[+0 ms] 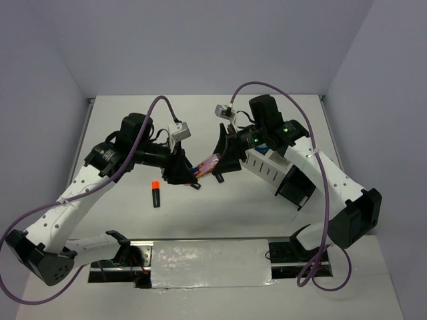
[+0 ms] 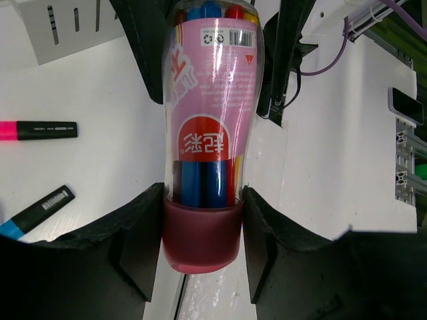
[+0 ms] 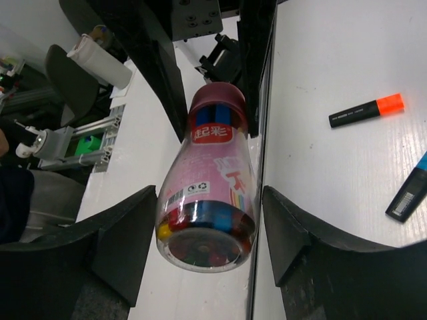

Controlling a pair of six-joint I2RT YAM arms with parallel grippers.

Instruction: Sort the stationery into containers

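Note:
A pink-labelled clear tube of coloured pens [image 2: 208,100] is held between my arms. My left gripper is shut on its red end. My right gripper is around the clear end, its fingers part open or just at the sides; contact is hard to tell. An orange-capped marker [image 1: 155,195] lies on the left of the table, a blue-capped marker [image 2: 41,210] and a pink-capped marker [image 2: 40,131] nearby. A white container [image 1: 265,170] stands at the right, partly hidden under the right arm.
A black open compartment [image 1: 295,187] sits at the right of the white container. The table [image 1: 193,117] is clear toward the back and the front centre.

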